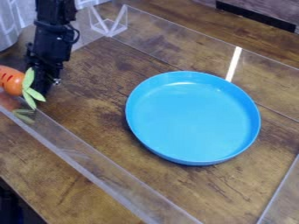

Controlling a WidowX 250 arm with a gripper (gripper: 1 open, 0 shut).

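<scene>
The black gripper (42, 68) reaches down at the far left, right behind an orange toy carrot (13, 80) with green leaves, which lies by the clear side wall at the left edge of the view. Its fingertips are largely hidden by the carrot and dark in shadow; whether anything is between them is unclear.
A large blue plate (193, 116) rests on the wooden surface at centre right. Clear plastic walls border the area, one running along the lower left (93, 171). Bare wood lies between the carrot and the plate.
</scene>
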